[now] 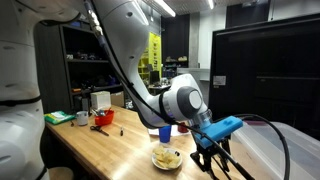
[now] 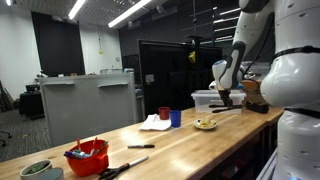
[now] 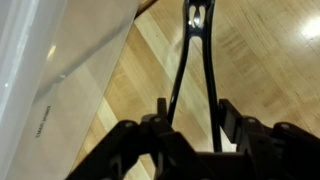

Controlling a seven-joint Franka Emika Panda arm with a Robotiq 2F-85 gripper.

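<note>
In the wrist view my gripper has a slim black utensil (image 3: pixel 208 65) between its fingers. The utensil has two narrow legs that join at a holed end at the top; its lower part is hidden among the fingers. Both fingertips stand close to the legs, and I cannot tell whether they press on them. Exterior view 1 has the gripper (image 1: pixel 208 160) low over the right part of the wooden table, beneath the blue wrist piece. From exterior view 2 the gripper (image 2: pixel 222 98) appears small at the far end of the table.
A plate with yellowish pieces (image 1: pixel 167 158) lies beside the arm, with a blue cup (image 1: pixel 165 133) behind it. The clear plastic bin (image 3: pixel 45 60) borders the gripper's left side in the wrist view. A red bowl of utensils (image 2: pixel 87 160) and dark-handled tools (image 2: pixel 125 166) occupy the table's other end.
</note>
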